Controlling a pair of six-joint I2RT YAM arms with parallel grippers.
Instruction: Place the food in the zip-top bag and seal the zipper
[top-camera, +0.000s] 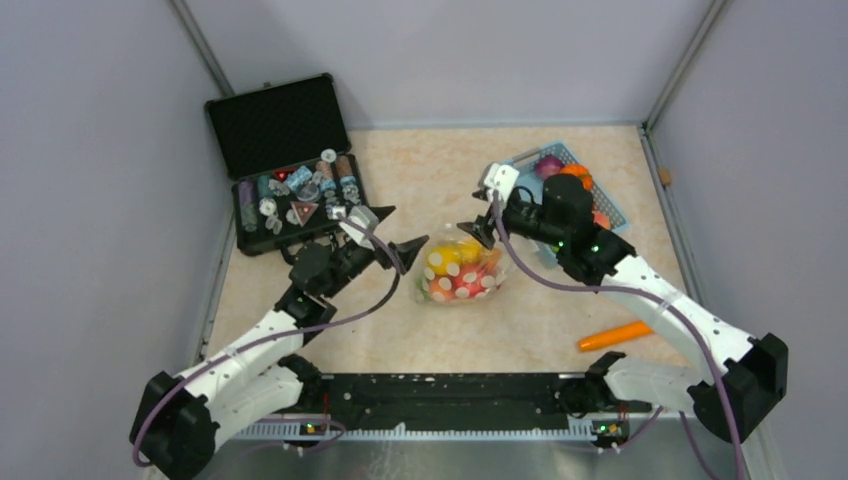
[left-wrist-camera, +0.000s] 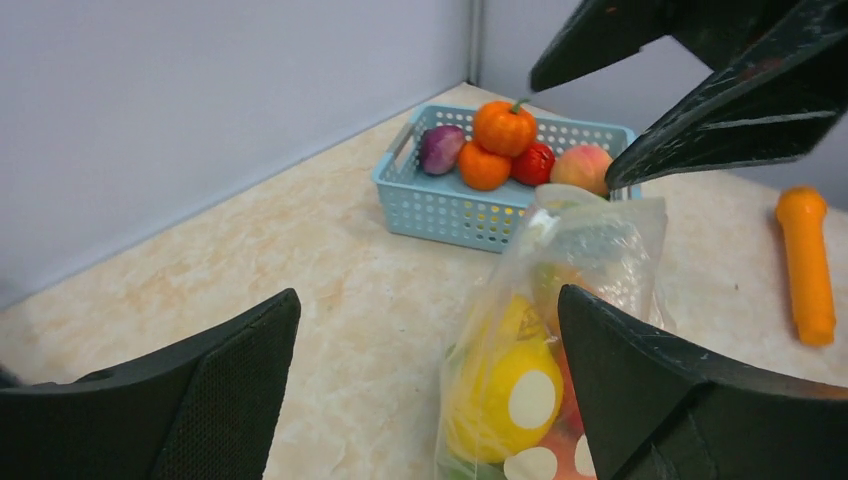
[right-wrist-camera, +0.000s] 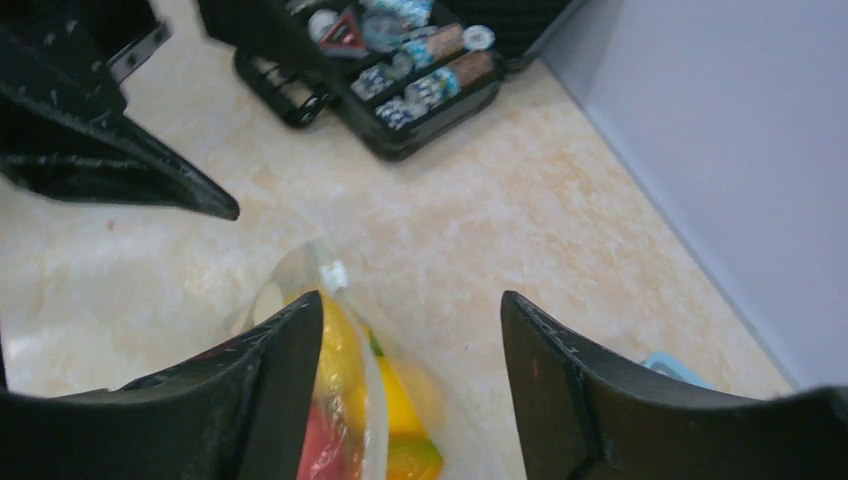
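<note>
The clear bag with white dots (top-camera: 462, 274) stands mid-table, filled with yellow, red and orange food. A yellow piece (left-wrist-camera: 515, 385) shows through its side in the left wrist view. Its top edge (left-wrist-camera: 600, 205) stands up, with a small white piece (right-wrist-camera: 335, 275) near one corner. Whether the zipper is closed, I cannot tell. My left gripper (top-camera: 410, 226) is open at the bag's upper left, apart from it. Above the bag's right side, my right gripper (top-camera: 468, 212) is open too; neither wrist view shows anything gripped.
A blue basket (left-wrist-camera: 440, 215) with an onion, an orange pepper and other produce stands at the back right, partly behind my right arm. An orange carrot-like item (top-camera: 613, 335) lies front right. At the back left is an open black case (top-camera: 280, 120) with small items.
</note>
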